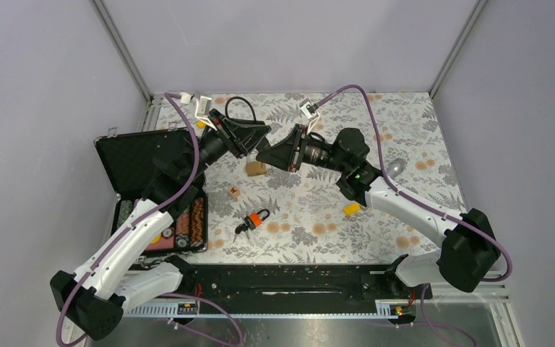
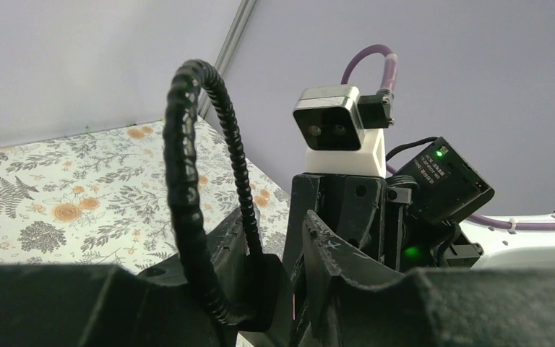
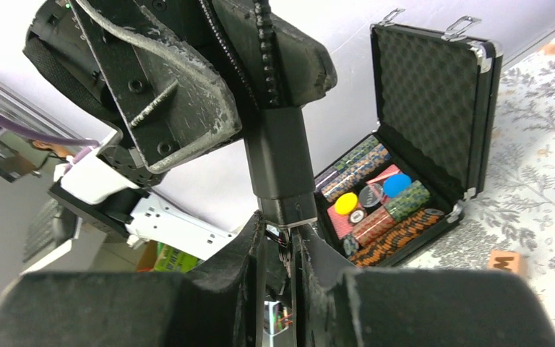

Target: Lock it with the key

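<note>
Raised over the table, a black padlock with a long black braided cable shackle is held in my left gripper, its fingers shut on the lock body. My right gripper meets it from the right, shut on a small key at the lock's bottom end; how far the key sits in the keyhole is hidden by the fingers. An orange-and-black padlock with keys lies on the table, and a brass padlock lies below the grippers.
An open black case of chips stands at the left. A wooden block, a yellow piece and a silver object lie on the patterned table, otherwise largely clear.
</note>
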